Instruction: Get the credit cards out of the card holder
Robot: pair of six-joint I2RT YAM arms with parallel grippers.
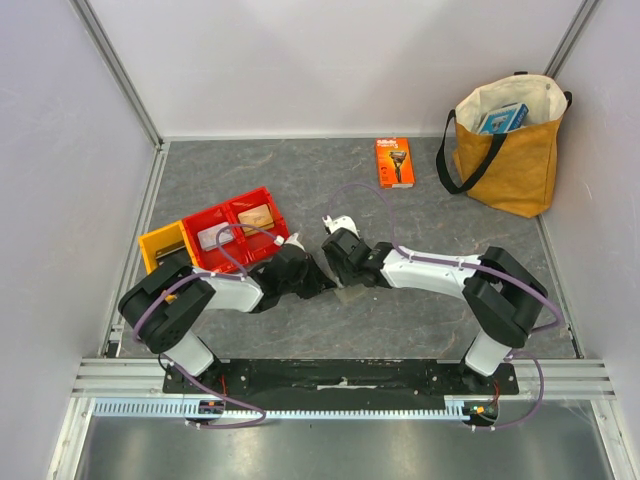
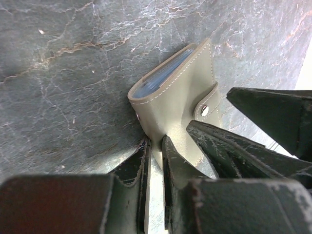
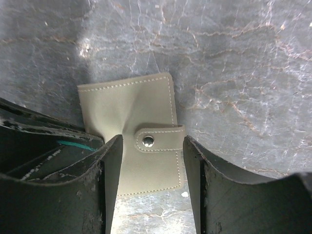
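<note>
The taupe card holder (image 1: 350, 294) with a snap strap (image 3: 163, 139) lies on the grey table between both grippers. In the left wrist view a blue-tinted inner layer (image 2: 161, 73) shows in its open edge. My left gripper has its fingertips close together at the holder's lower corner; whether they grip it is unclear. My right gripper is open over the holder, fingers either side of the snap strap. Its black fingers also show beside the holder in the left wrist view. The top view mostly hides the holder under the grippers.
Red bins (image 1: 210, 215) and a yellow bin (image 1: 158, 240) stand at the left. An orange box (image 1: 395, 162) lies at the back, and a mustard bag (image 1: 525, 170) with blue items stands back right. The left rear is clear.
</note>
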